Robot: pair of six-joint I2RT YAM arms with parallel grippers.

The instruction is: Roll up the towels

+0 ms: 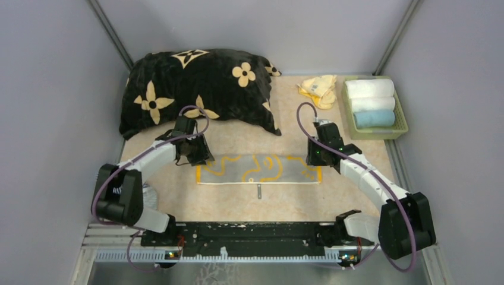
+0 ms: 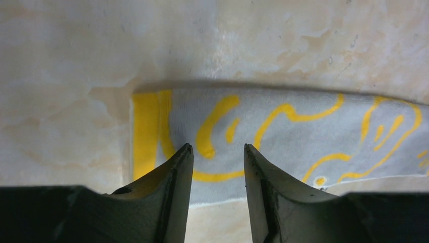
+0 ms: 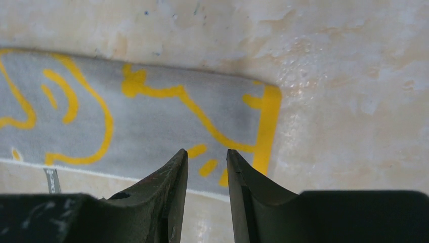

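Observation:
A grey towel with yellow patterns [image 1: 238, 169] lies flat as a long narrow strip across the table, its yellow edges at both short ends. My left gripper [image 1: 205, 159] is over its left end, open and empty; in the left wrist view the fingertips [image 2: 184, 154] show against the towel. My right gripper [image 1: 312, 159] is over the right end, also open, its fingertips [image 3: 177, 162] above the patterned cloth.
A black floral pillow [image 1: 154, 71] fills the back left. A crumpled yellow cloth [image 1: 318, 89] and a green basket [image 1: 399, 127] with rolled towels are at back right. Striped cloth [image 1: 148, 199] lies at left. A small metal strip [image 1: 259, 191] sits below the towel.

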